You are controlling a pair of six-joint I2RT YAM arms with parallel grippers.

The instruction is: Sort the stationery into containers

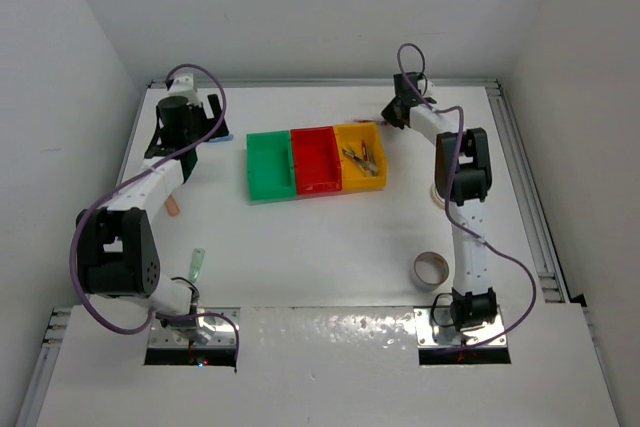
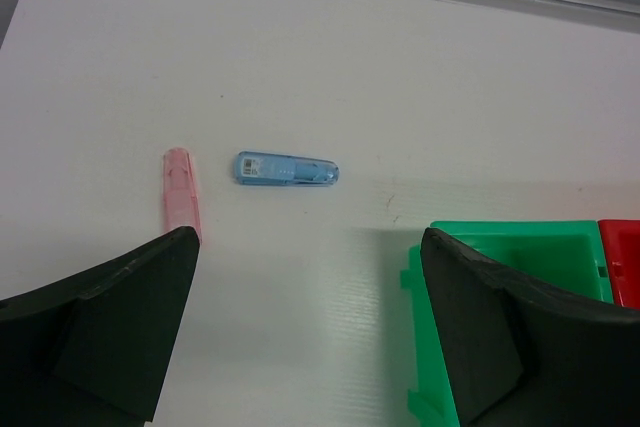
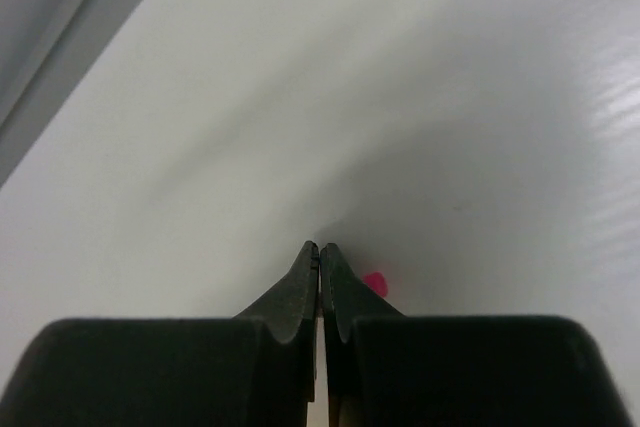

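Note:
In the right wrist view my right gripper is shut, its fingertips meeting with nothing between them. A pink pen end [image 3: 376, 283] lies on the table just right of the fingers; the rest is hidden behind them. From above, the red-pink pen [image 1: 364, 121] lies along the back edge of the yellow container [image 1: 374, 185], outside the gripper. My left gripper stands wide open and empty above the back left of the table. Below it are a blue stationery piece [image 2: 287, 169] and a pink one [image 2: 181, 192], partly covered by the left finger.
A red container [image 1: 319, 189] and a green container [image 1: 272, 195] adjoin the yellow one, which holds several items. On the left lie an orange-brown piece [image 1: 172, 205] and a green piece [image 1: 196, 264]. A roll of tape stands front right. The front middle is clear.

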